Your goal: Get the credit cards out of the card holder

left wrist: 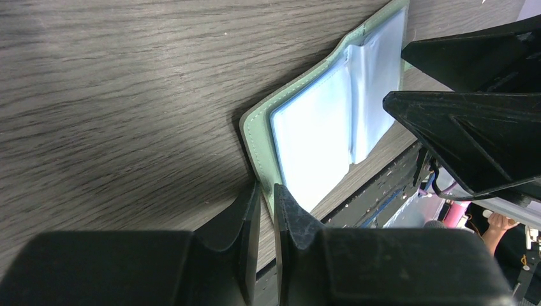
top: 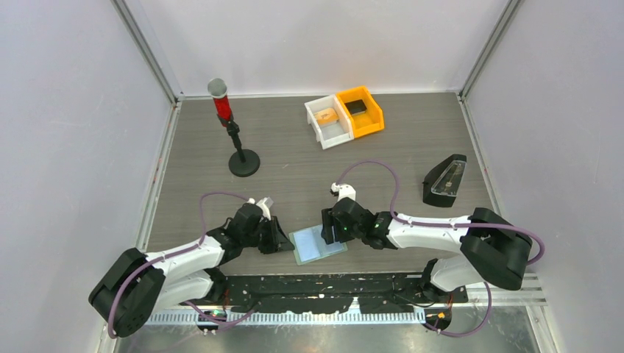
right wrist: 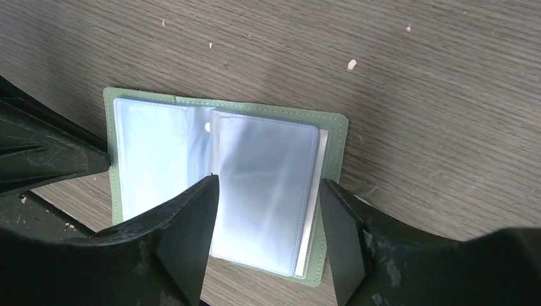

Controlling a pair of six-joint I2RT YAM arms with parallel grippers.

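Note:
The open card holder (top: 309, 243), pale green with light blue sleeves, lies on the table between the grippers. In the left wrist view my left gripper is shut on the holder's near edge (left wrist: 261, 140). In the right wrist view my right gripper is open over the holder's right-hand sleeve (right wrist: 261, 159), its fingers either side of it. A white strip (right wrist: 311, 204), possibly card edges, shows along that sleeve's outer side.
A white tray (top: 331, 136) and an orange tray (top: 371, 118) stand at the back, a microphone stand (top: 243, 163) at back left, a black metronome-like object (top: 444, 180) at right. The middle of the table is clear.

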